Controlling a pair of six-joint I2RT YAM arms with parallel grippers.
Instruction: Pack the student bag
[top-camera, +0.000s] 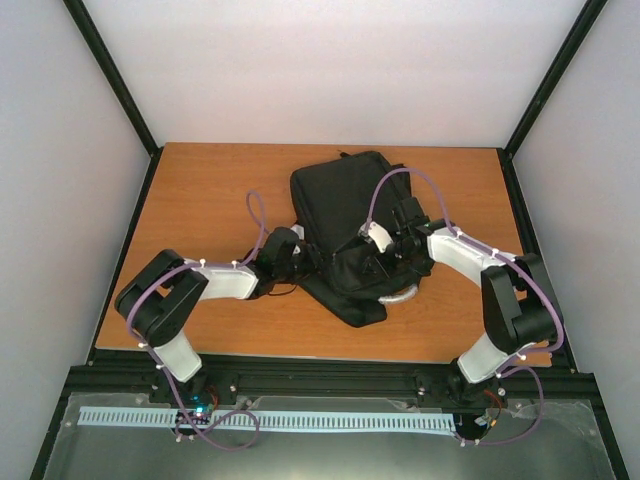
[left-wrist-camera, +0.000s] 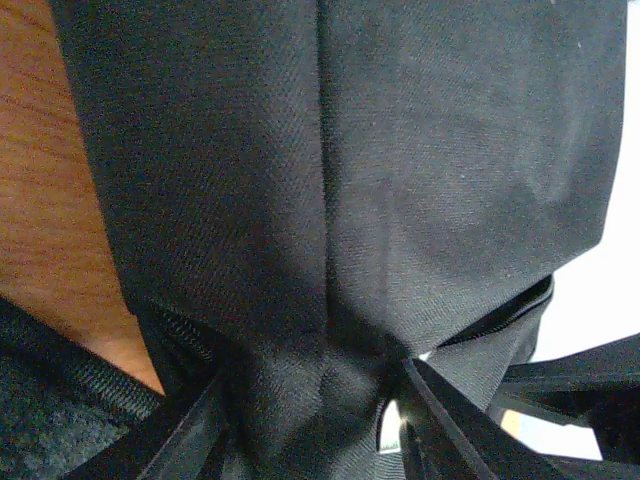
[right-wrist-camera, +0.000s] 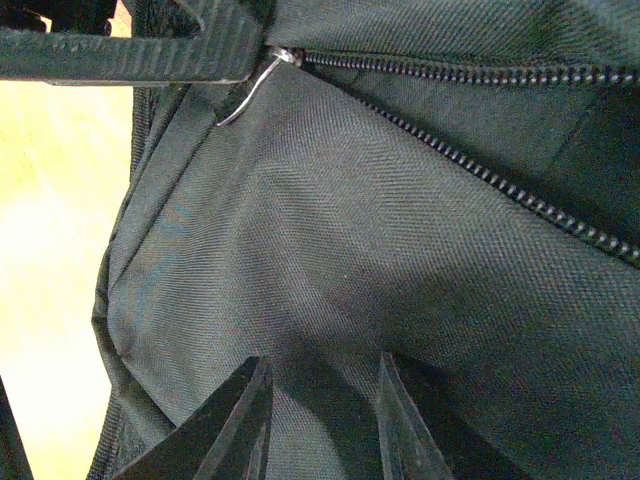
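Observation:
The black student bag (top-camera: 340, 190) lies flat across the middle of the table, its lower pouch partly covered by my arms. At the bag's left edge is my left gripper (top-camera: 318, 262); in the left wrist view its fingers (left-wrist-camera: 205, 425) stand apart on either side of a ridge of black fabric, with no clear grip on it. My right gripper is part open over the smooth front panel, no fabric visibly pinched. The zipper (right-wrist-camera: 480, 170) crosses the right wrist view, and its metal pull (right-wrist-camera: 250, 92) lies near a dark gripper part. The bag's inside is hidden.
A pale curved handle or tube (top-camera: 398, 294) sticks out at the bag's lower right. The wooden table (top-camera: 210, 200) is bare to the left and along the front. Both arms are close together over the bag.

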